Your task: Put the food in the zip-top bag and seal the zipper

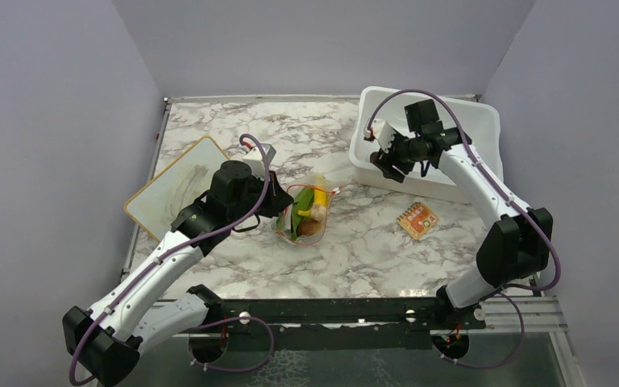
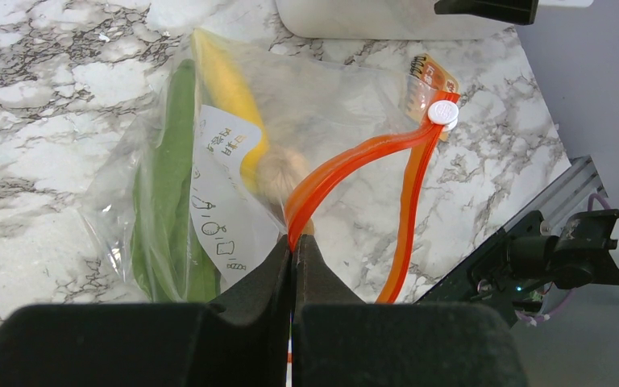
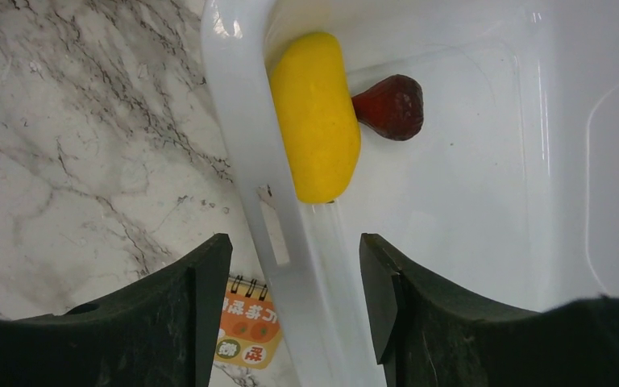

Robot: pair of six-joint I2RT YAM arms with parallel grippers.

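Note:
The clear zip top bag (image 1: 310, 234) stands with its mouth spread on the left-centre of the table; its orange zipper (image 2: 355, 157) carries a white slider (image 2: 442, 113) at the far end. Inside lie a green vegetable (image 2: 164, 193), a yellow one (image 2: 230, 85) and brownish items. My left gripper is shut on the bag's orange rim. Over the white bin (image 1: 360, 133), my right gripper stands open, nothing between its fingers. In the right wrist view, a yellow food piece (image 3: 314, 121) leans against the bin's near wall, with a dark red one (image 3: 391, 108) touching it.
A small orange notepad (image 1: 417, 219) lies on the table in front of the bin. A white board with a tan edge (image 1: 149, 197) rests at the left, partly behind the left arm. Bare marble separates the bag from the notepad.

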